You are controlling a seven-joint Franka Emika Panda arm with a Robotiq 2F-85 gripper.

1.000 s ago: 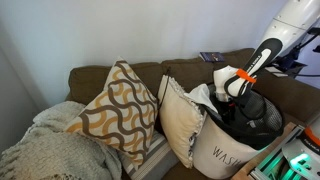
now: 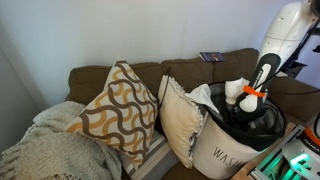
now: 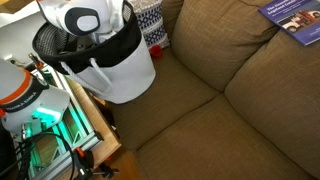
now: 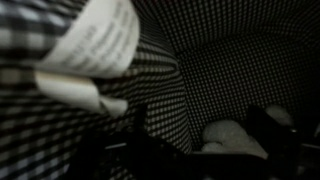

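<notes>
A white laundry basket (image 2: 216, 155) with printed lettering and a dark lining stands by the sofa; its white side (image 3: 122, 78) shows in the second exterior view. My arm reaches down over its rim, and the gripper is hidden inside it in both exterior views. From the wrist, the gripper appears open in dim light, its dark fingers apart. Pale cloth (image 4: 230, 137) lies low in the basket, beyond and between the fingers. Contact with it cannot be made out. Checkered lining (image 4: 225, 75) surrounds the gripper, with a white label (image 4: 100, 38) close on the left.
A white cloth (image 2: 205, 97) hangs at the basket's back rim. Beside the basket are a cream pillow (image 2: 180, 115), a patterned pillow (image 2: 122, 105) and a knitted blanket (image 2: 65, 155). A magazine (image 3: 298, 18) lies on the sofa, whose seat (image 3: 190, 120) is clear.
My arm has shifted toward the right of the first exterior view and sunk lower into the basket. The basket and pillows stay put.
</notes>
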